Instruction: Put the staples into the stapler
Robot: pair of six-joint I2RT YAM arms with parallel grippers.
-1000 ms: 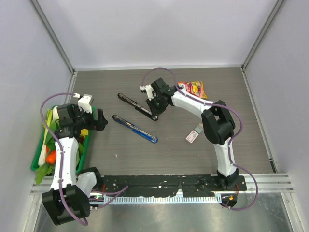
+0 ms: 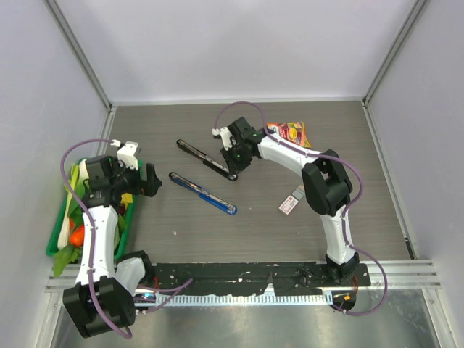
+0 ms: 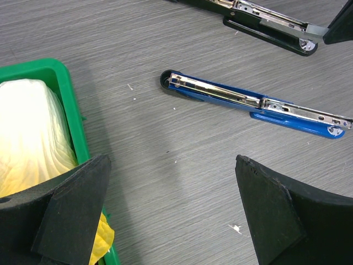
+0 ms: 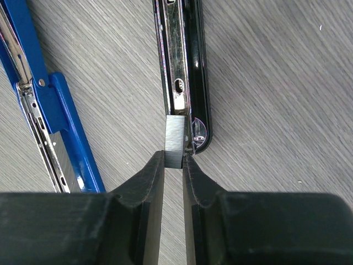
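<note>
In the right wrist view my right gripper is shut on a strip of staples (image 4: 174, 138), held at the front end of the opened black stapler (image 4: 176, 61), over its metal channel. The opened blue stapler lies beside it, also seen in the left wrist view (image 3: 220, 95). My left gripper stands open above the table near the green basket (image 3: 74, 121), with nothing between its fingers.
The basket holds vegetables. A snack bag (image 2: 290, 130) lies behind the right arm, and a small staple box (image 2: 290, 203) lies at the right. The front middle of the table is clear.
</note>
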